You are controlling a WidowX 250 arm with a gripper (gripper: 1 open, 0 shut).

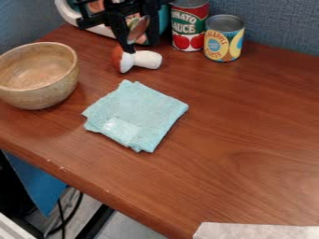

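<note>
My gripper (122, 30) is at the top left of the camera view, dark, with an orange-brown item between or just behind its fingers; whether it grips that is unclear. Below it a red-and-white mushroom-shaped toy (140, 59) lies on its side. A wooden bowl (37, 86) sits at the left, and a folded light-blue cloth (134, 116) lies mid-table.
A tomato sauce can (188, 28) and a yellow-blue can (223, 39) stand at the back, near a teal object partly hidden behind my gripper. The right half of the wooden table (237, 131) is clear.
</note>
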